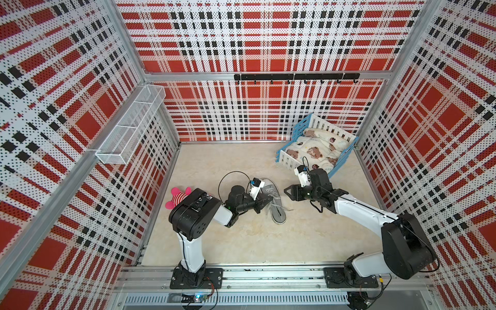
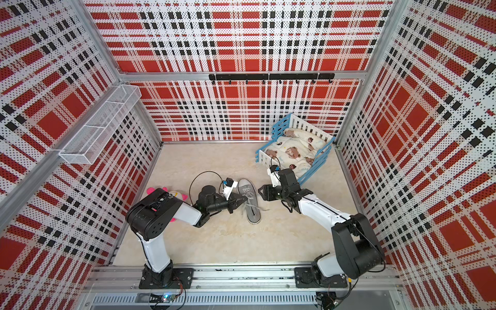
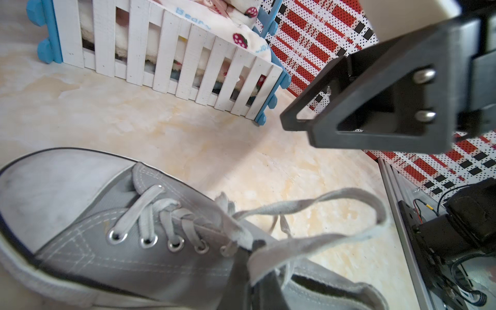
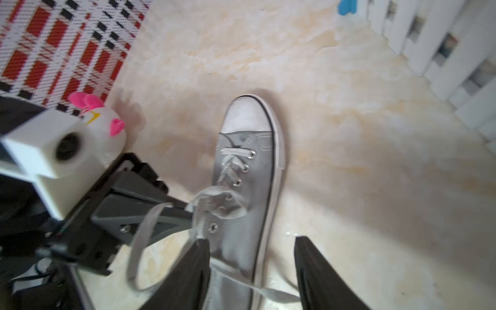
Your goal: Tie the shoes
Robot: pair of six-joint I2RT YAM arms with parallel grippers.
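Note:
A grey canvas shoe (image 1: 279, 214) lies mid-table, toe toward the back, with loose white laces (image 3: 320, 242) over its eyelets. My left gripper is down at the laces on the shoe's upper, shut, with a lace draped across its tips; whether any is pinched between them cannot be told. My right gripper hovers apart to the shoe's right, part open, with lace visible on the shoe below its fingers and nothing clearly between them.
A blue-and-white crib (image 1: 338, 165) with a blanket stands at the back right. A pink plush toy (image 1: 175, 199) lies at the left behind my left arm. Bare table surrounds the shoe.

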